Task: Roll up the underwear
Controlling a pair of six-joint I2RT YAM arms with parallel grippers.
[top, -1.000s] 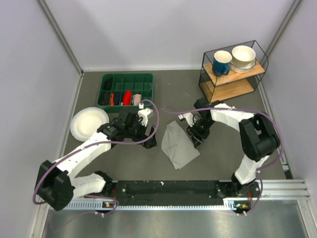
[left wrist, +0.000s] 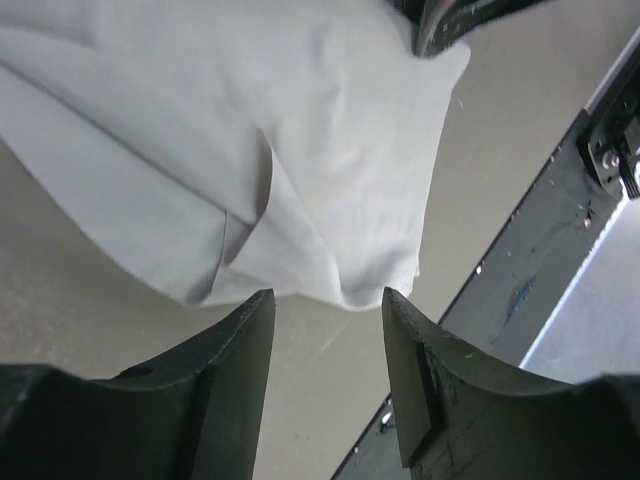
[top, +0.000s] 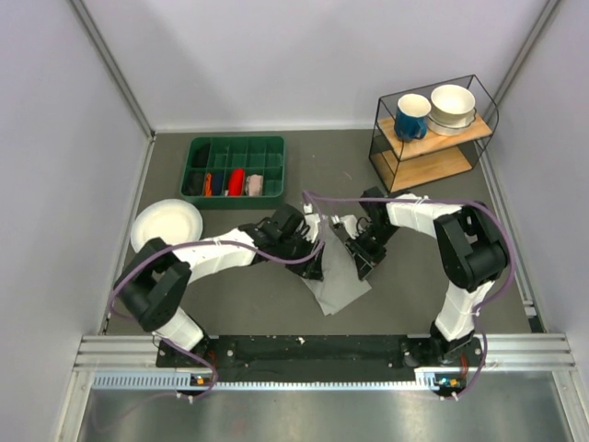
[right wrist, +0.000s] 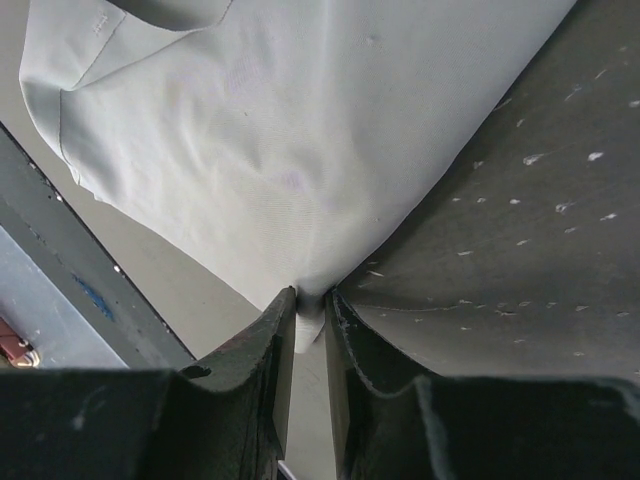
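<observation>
The white underwear (top: 336,281) lies loosely folded on the grey table. In the top view my left gripper (top: 313,267) is over its left side; in the left wrist view its fingertips (left wrist: 328,300) hang part open by the lower edge, nothing clearly between them. My right gripper (top: 366,262) is at the cloth's right edge; in the right wrist view its fingertips (right wrist: 312,300) are close together on that edge, with cloth at and between them. Whether they are fully closed on it is hard to tell.
A green compartment tray (top: 274,147) and a white plate (top: 166,226) are at the left and back left. A wire shelf (top: 428,166) with mug and bowls stands back right. The table's front edge is close below the cloth.
My left arm has moved right, bringing its gripper over the underwear's left side. The right gripper has stayed at about the same place on the right edge.
</observation>
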